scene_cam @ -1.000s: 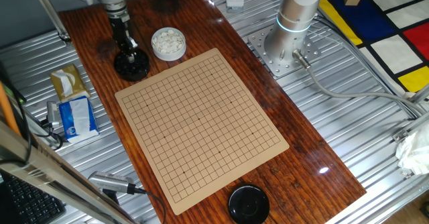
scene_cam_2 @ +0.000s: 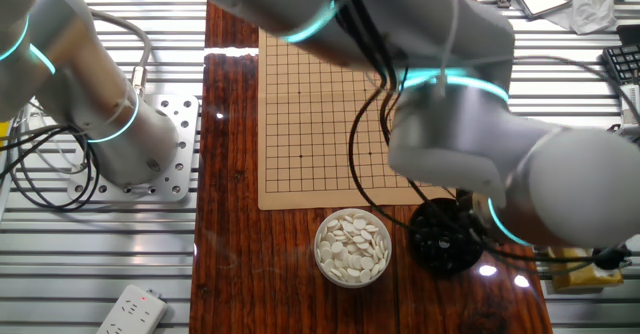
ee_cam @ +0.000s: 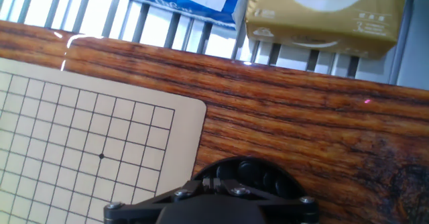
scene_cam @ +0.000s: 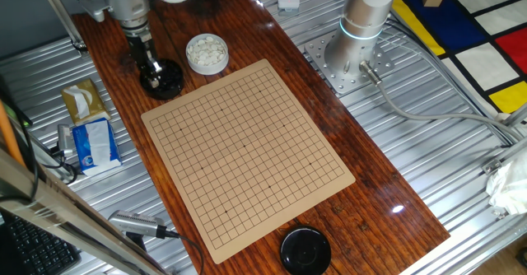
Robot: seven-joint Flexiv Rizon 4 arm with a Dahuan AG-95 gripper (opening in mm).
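A black bowl (scene_cam: 173, 90) with black stones inside stands by the board's far left corner in exterior view 1. My gripper (scene_cam: 155, 71) points down into or just over this bowl; its exact height is hard to judge. In the wrist view the gripper has its fingertips side by side, shut, with no stone showing between them. Part of the bowl (ee_cam: 289, 181) and some dark stones show behind the fingers. The pale grid board (scene_cam: 244, 146) lies bare. Beside the black bowl sits a white bowl of white stones (scene_cam_2: 352, 247).
A black round lid or dish (scene_cam: 305, 250) lies off the board's near edge. Tissue packs, one gold (scene_cam: 85, 102) and one blue (scene_cam: 96, 146), rest beyond the table's left edge. Bare wood runs along the board's right side.
Over the last second my gripper has come down and slightly left at the black bowl. The board, bowls and dish have stayed put.
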